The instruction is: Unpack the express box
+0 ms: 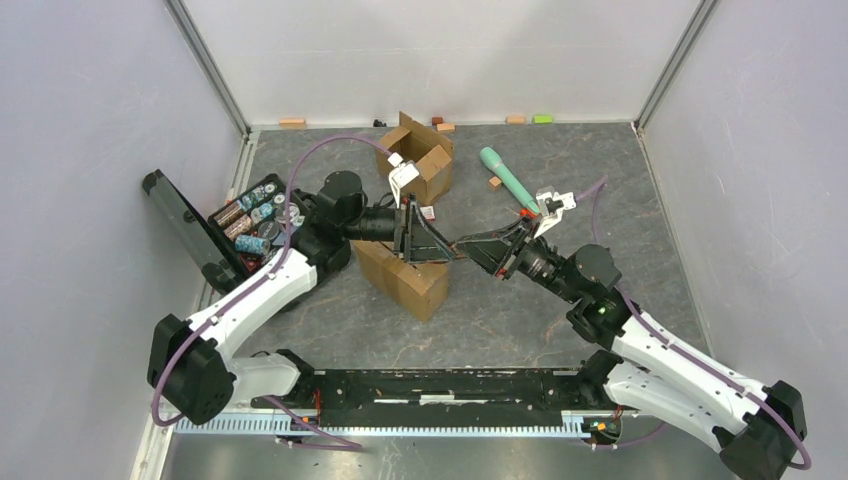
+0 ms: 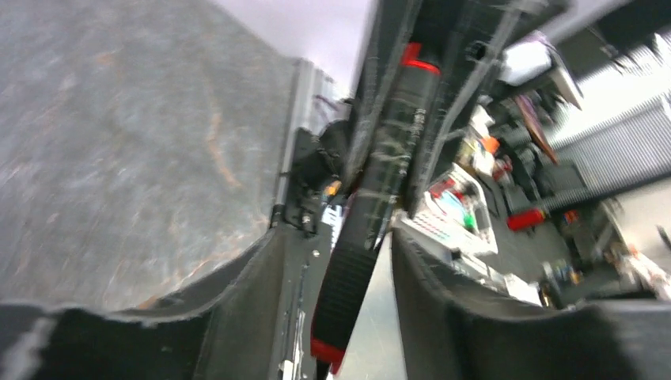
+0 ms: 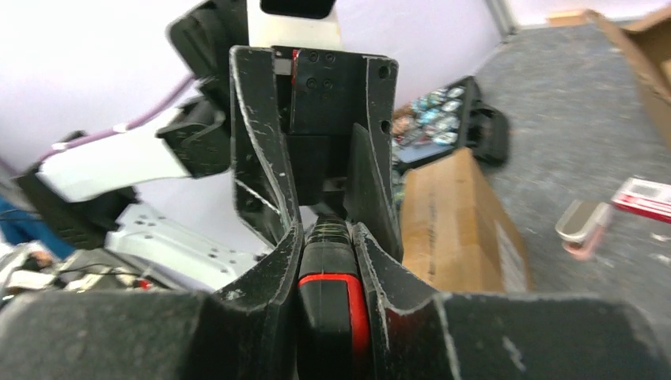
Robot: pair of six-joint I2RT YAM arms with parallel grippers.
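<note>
A black cutter-like tool with red bands [image 3: 326,297] is pinched between the fingers of my right gripper. My left gripper has its fingers [image 2: 245,297] spread, the black tool [image 2: 368,198] lying in the gap with space at its sides. In the top view, the left gripper [image 1: 445,254] and the right gripper [image 1: 470,248] meet tip to tip above the table's middle. Below and left of them sits a brown cardboard box [image 1: 410,290], partly covered by the left arm. Its upper surface [image 3: 439,222] looks closed in the right wrist view.
An open cardboard box [image 1: 425,165] stands behind. A green cylinder [image 1: 508,178] lies at the back right beside a small wooden block [image 1: 495,183]. At left is an open black case [image 1: 262,225] full of cans. The table [image 1: 560,320] is clear at front right.
</note>
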